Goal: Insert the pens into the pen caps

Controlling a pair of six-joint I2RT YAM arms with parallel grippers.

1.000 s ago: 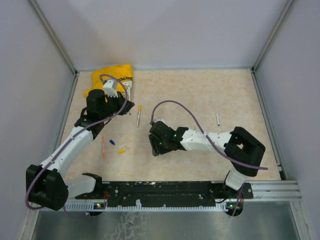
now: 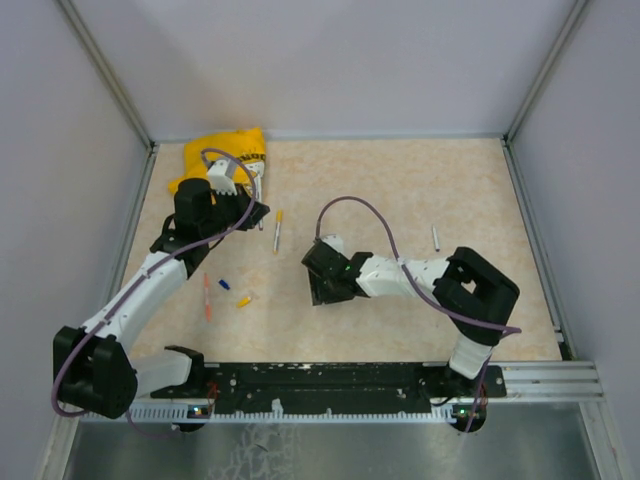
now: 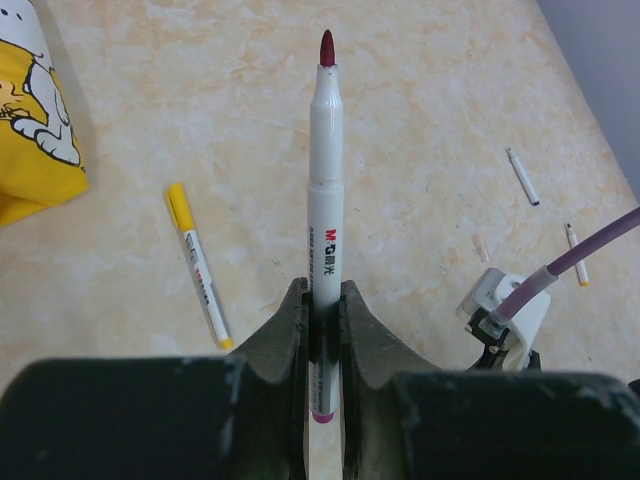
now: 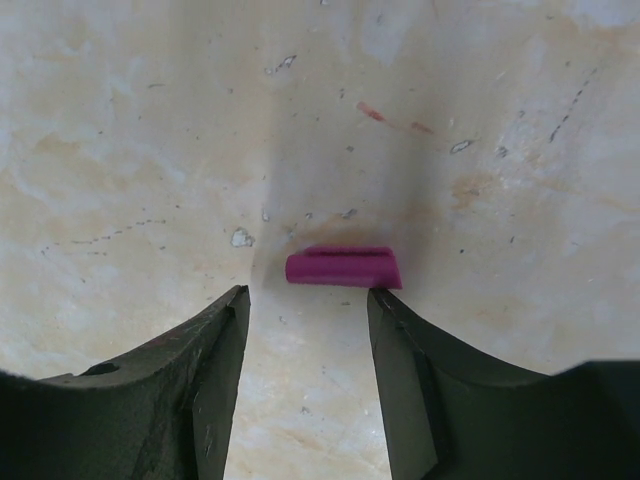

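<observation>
A white marker with a dark red tip (image 3: 325, 230) stands upright in my left gripper, which is shut on it. A magenta pen cap (image 4: 342, 265) lies on the table just ahead of my right gripper, which is open with the cap near its fingertips, nothing held. In the top view my left gripper (image 2: 255, 215) is at the upper left and my right gripper (image 2: 325, 295) is low at the middle.
A yellow marker (image 3: 200, 265) lies nearby. A yellow bag (image 2: 210, 155) is at the back left. Small blue and yellow caps (image 2: 243, 301) and an orange pen (image 2: 207, 296) lie at lower left. White pens lie at right. The back middle is clear.
My right gripper has shifted a little to the right and turned slightly. My left arm looks still, with the marker in its gripper.
</observation>
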